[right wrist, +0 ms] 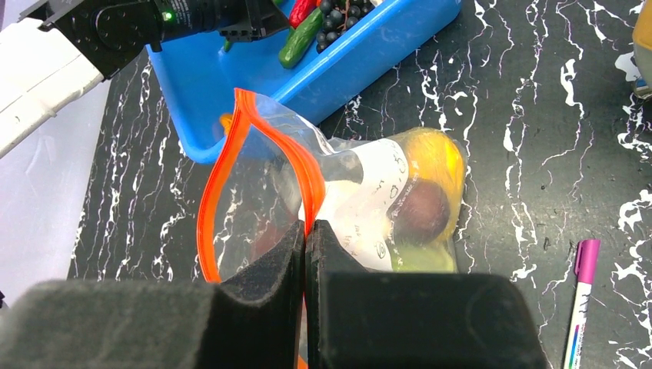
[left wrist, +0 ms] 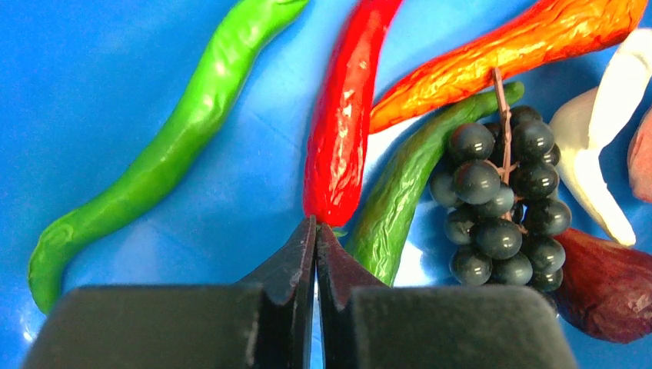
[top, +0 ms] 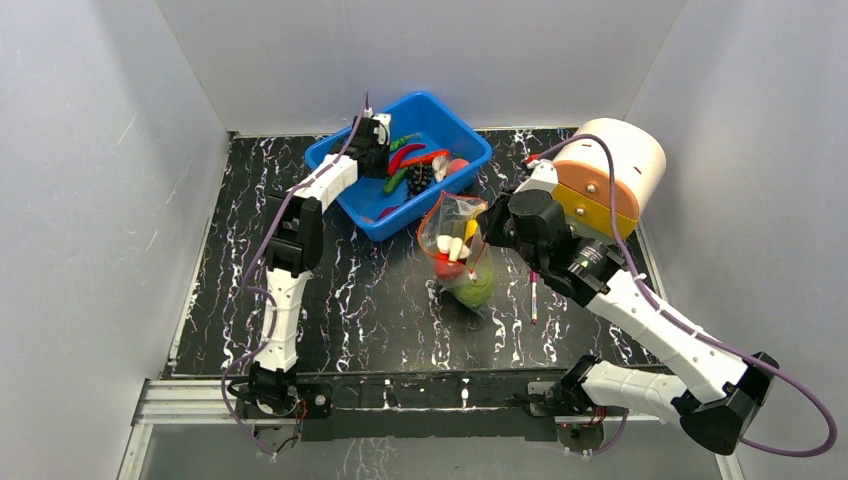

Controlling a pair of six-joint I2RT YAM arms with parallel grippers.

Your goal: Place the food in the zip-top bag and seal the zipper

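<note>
In the left wrist view my left gripper is shut with its tips meeting and nothing between them. Just beyond those tips lies the red chili pepper (left wrist: 338, 146), its thick end close against them, on the floor of the blue bin (top: 455, 118). A green chili (left wrist: 165, 154), a dark green cucumber-like piece (left wrist: 396, 204), an orange chili (left wrist: 507, 58) and black grapes (left wrist: 500, 200) lie around it. My right gripper is shut on the orange rim of the clear zip top bag (right wrist: 296, 157). The bag's mouth gapes, and food is inside.
Garlic (left wrist: 588, 146) and a dark red piece (left wrist: 607, 288) are also in the bin. A purple-capped marker (right wrist: 582, 300) lies right of the bag. A bread-shaped box (top: 610, 175) stands at the back right. The front left of the table is bare.
</note>
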